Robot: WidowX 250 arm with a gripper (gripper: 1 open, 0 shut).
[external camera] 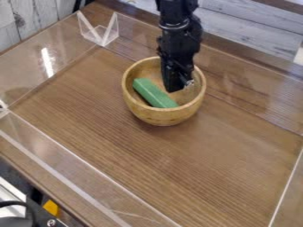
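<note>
A wooden bowl (179, 113) sits in the upper middle of the table, holding a green oblong block (153, 94) that lies tilted along its left side. The black gripper (180, 82) reaches down from the top into the back right of the bowl, its tip right of the green block. It looks shut, and nothing shows between its fingers, though the tip is small and dark.
A clear angular holder (99, 32) stands at the back left. The wooden table (148, 168) is clear in front and to the right. A small yellow thing (50, 207) shows beyond the lower left edge.
</note>
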